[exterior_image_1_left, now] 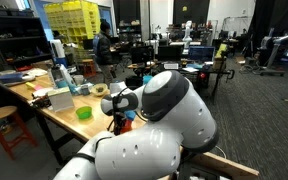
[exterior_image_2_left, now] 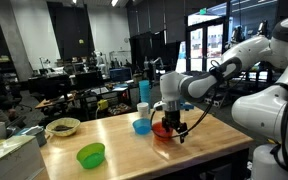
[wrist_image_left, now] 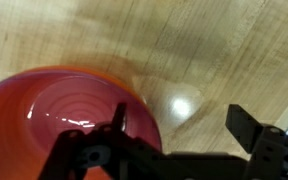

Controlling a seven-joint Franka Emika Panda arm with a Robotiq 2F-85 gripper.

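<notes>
A red bowl [wrist_image_left: 54, 118] fills the lower left of the wrist view, its rim running between my two fingers. My gripper is open, one fingertip over the inside of the bowl and the other outside it above bare wood. In the second exterior view the red bowl [exterior_image_2_left: 162, 131] sits on the table, partly covered by the gripper [exterior_image_2_left: 174, 132] reaching down at it. Whether a finger touches the bowl does not show. Only a sliver of red appears past the arm in the first exterior view.
A blue bowl [exterior_image_2_left: 141, 126] stands just behind the red one. To the left are a green bowl [exterior_image_2_left: 90, 155] and a tan basket [exterior_image_2_left: 62, 127]. A white box [exterior_image_2_left: 14, 158] occupies the left corner. Bare tabletop [exterior_image_2_left: 219, 135] lies right of the gripper.
</notes>
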